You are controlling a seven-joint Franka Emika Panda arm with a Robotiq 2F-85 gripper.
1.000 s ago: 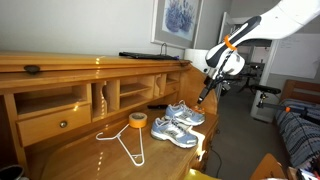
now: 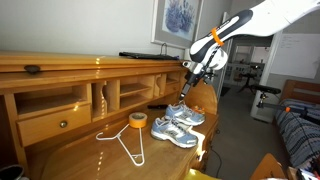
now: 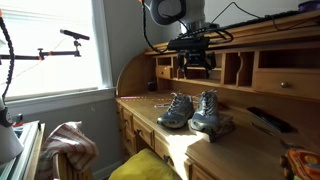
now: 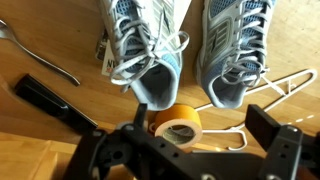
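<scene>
My gripper (image 2: 187, 92) hangs above the desk over the shoes, pointing down. In the wrist view its black fingers (image 4: 98, 152) stand wide apart, so the gripper is open and holds nothing. Two light blue and grey sneakers lie side by side below: one sneaker (image 4: 138, 40) on the left and another sneaker (image 4: 232, 45) on the right. From the other side, the sneakers (image 3: 177, 110) rest close together on the desktop. An orange tape roll (image 4: 178, 127) lies near the heels, partly hidden by the gripper's body.
A white hanger lies on the open part of the desk (image 2: 95, 160). A fork (image 4: 45, 62) and a black object (image 4: 52, 102) are left of the shoes in the wrist view. A wooden shelf unit (image 2: 60, 100) with drawers runs along the back.
In exterior view 1 the arm has swung left, from right of the sneakers to a place above them. The sneakers, tape roll and hanger have not moved.
</scene>
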